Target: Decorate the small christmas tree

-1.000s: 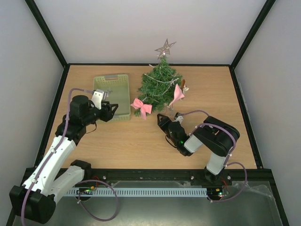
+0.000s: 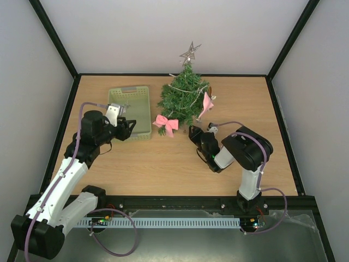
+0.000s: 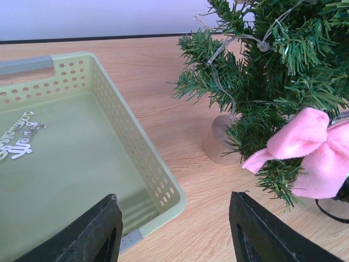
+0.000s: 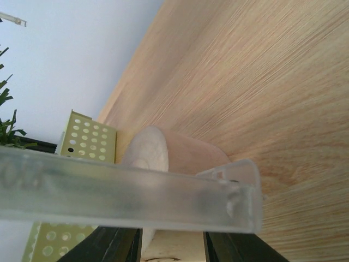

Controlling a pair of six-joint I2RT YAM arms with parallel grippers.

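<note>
The small green tree (image 2: 182, 95) stands at mid-back with a silver star on top, a string, and pink bows (image 2: 166, 123); its cylindrical base (image 3: 217, 142) shows in the left wrist view. My left gripper is open and empty above the edge of the green basket (image 2: 129, 109), which holds small white ornaments (image 3: 19, 136). My right gripper is low near the tree's base, partly open behind a clear plastic piece that crosses its view; a pale wooden cylinder (image 4: 191, 153), apparently the base, stands beyond.
Bare table (image 2: 142, 169) is free in front of the basket and tree, and at the right behind the right arm. Walls enclose the table on the back and sides.
My right arm has shifted slightly rightward at the tree's base, and the treetop star has tilted a little. The left arm has not moved.
</note>
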